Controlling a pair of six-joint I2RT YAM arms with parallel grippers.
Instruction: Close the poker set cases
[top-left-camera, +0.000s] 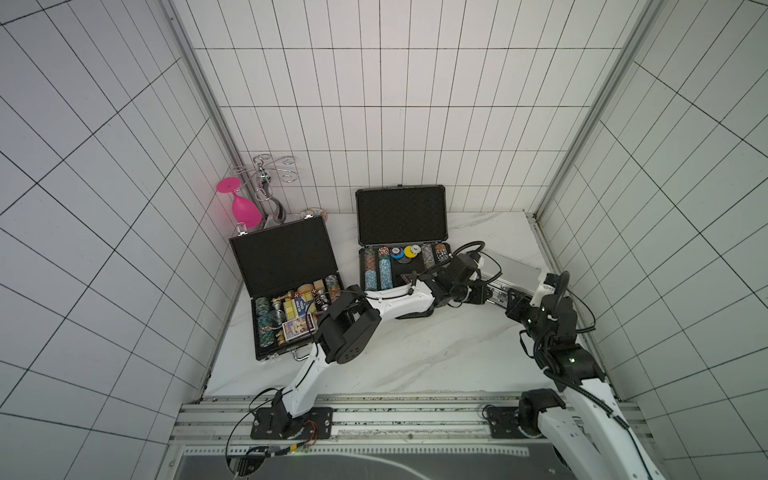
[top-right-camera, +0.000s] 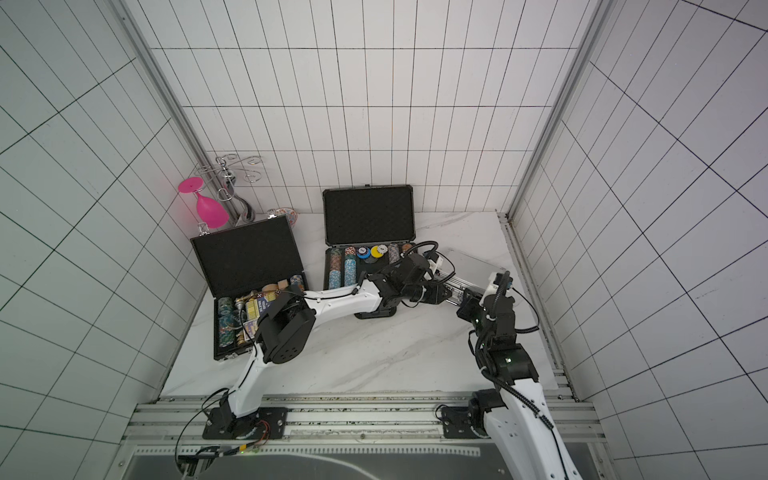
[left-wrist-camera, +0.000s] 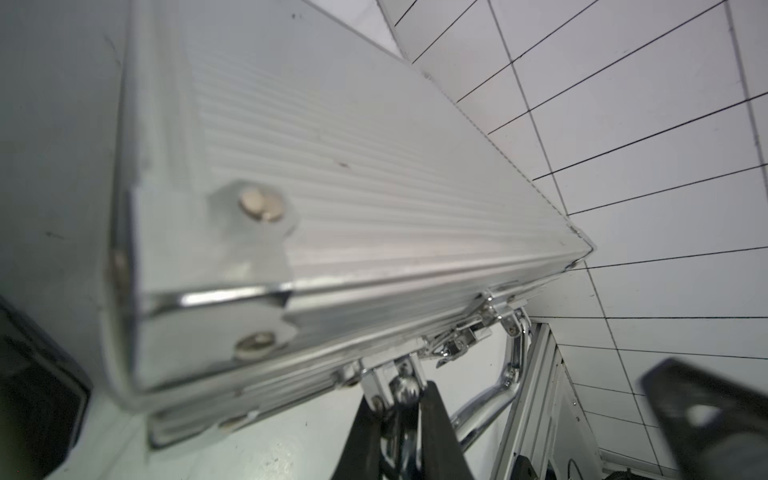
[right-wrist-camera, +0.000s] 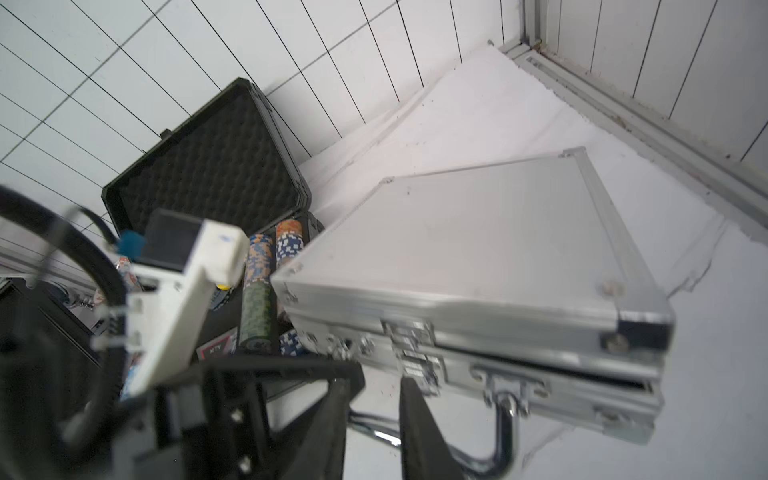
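The silver poker case (right-wrist-camera: 472, 240) lies at the right of the table, its lid down. A dark gap (right-wrist-camera: 576, 372) between lid and base shows near its right front corner, so the lid looks slightly raised there. My left gripper is shut on the left end of the case's chrome handle (left-wrist-camera: 496, 396), close to the bracket. My right gripper stands part open in front of the case, with nothing seen held between its fingers. Two black cases are open with lids upright: the left case (top-left-camera: 284, 256) and the middle case (top-left-camera: 401, 216).
Behind the left case stand a pink glass (top-left-camera: 246, 212) and a metal rack (top-left-camera: 268, 180). Chips and cards fill the left case; chip stacks (top-left-camera: 384, 268) show in the middle one. My left arm (top-left-camera: 400, 302) crosses in front of the middle case. The front table (top-left-camera: 448, 360) is clear.
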